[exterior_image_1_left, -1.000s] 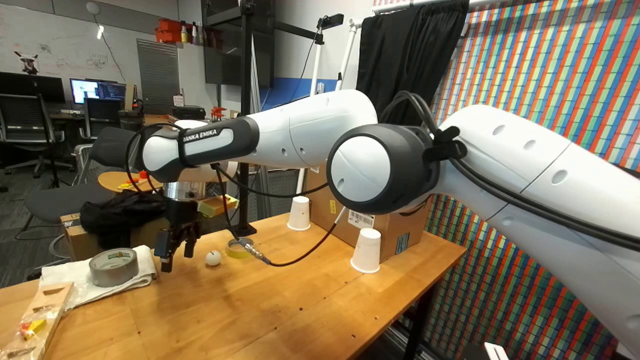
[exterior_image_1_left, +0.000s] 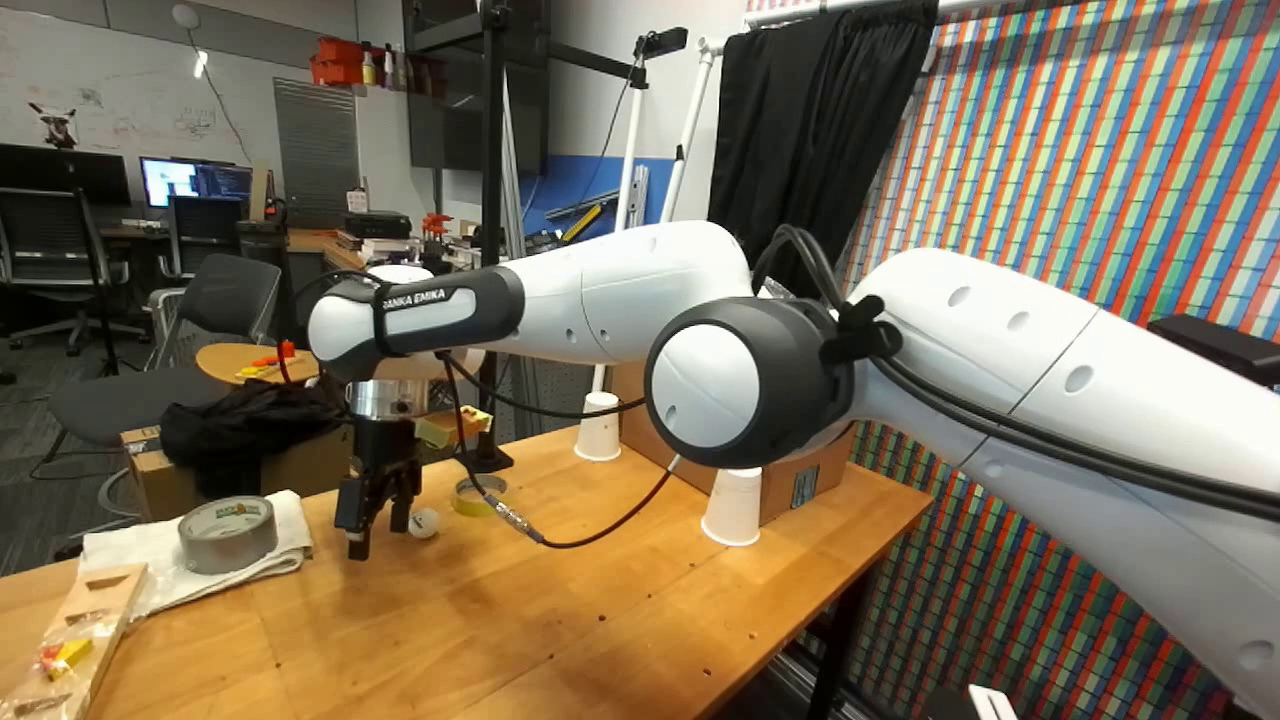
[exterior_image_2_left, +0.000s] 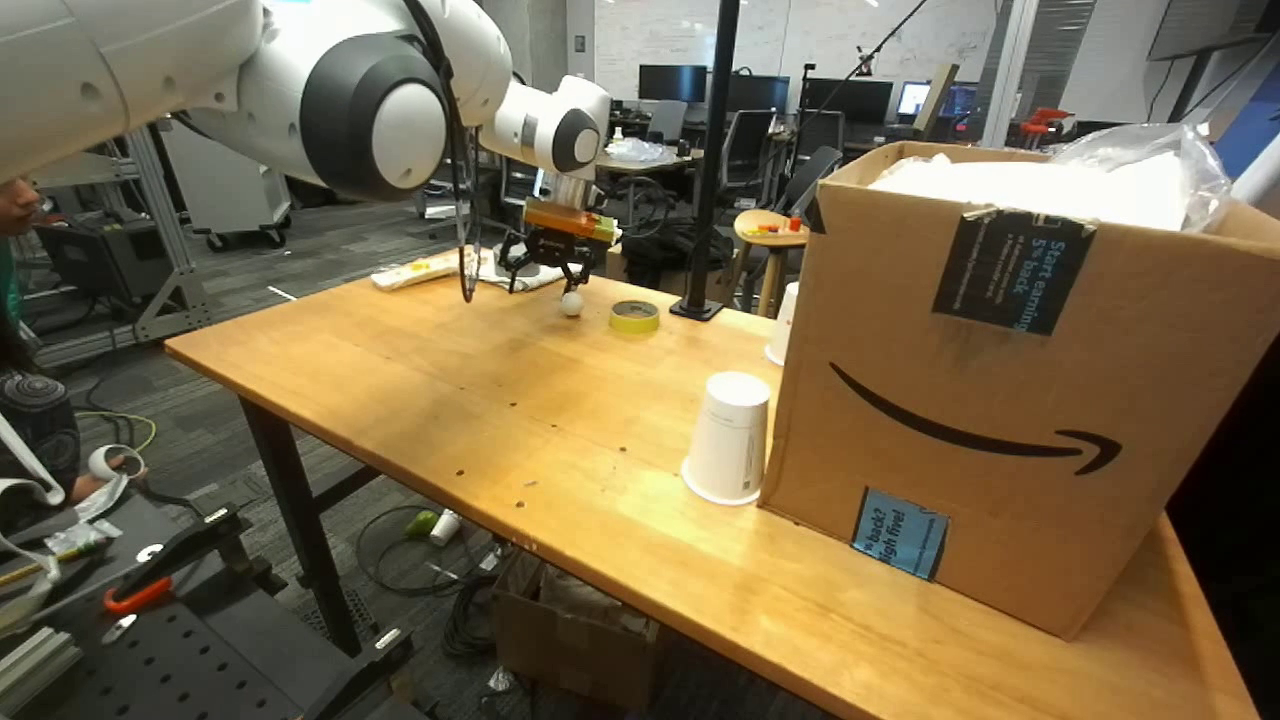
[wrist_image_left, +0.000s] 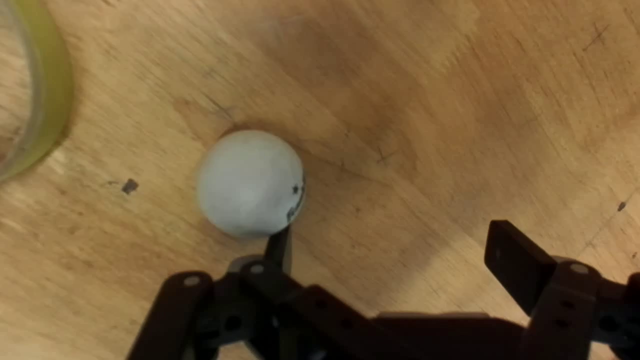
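Observation:
A white ball (wrist_image_left: 250, 183) with small dark print rests on the wooden table. My gripper is open, its black fingers wide apart and only bare table showing between them. The ball lies outside that gap, just past the tip of the left finger in the wrist view; whether they touch I cannot tell. Exterior view 1 has the gripper (exterior_image_1_left: 379, 540) pointing down low over the table, with the ball (exterior_image_1_left: 423, 523) right of its fingers. In exterior view 2 the ball (exterior_image_2_left: 572, 305) appears right under one finger.
Close to the ball lies a yellow tape roll (exterior_image_2_left: 635, 317). A grey tape roll (exterior_image_1_left: 227, 535) sits on a white cloth (exterior_image_1_left: 144, 550) at the left. Two upside-down white cups (exterior_image_1_left: 733, 509) (exterior_image_1_left: 599, 428) stand near a large cardboard box (exterior_image_2_left: 960, 396). The front of the table is clear.
The arm has come down and shifted right in exterior view 1, bringing the gripper nearer the ball. The ball appears to be in the same place.

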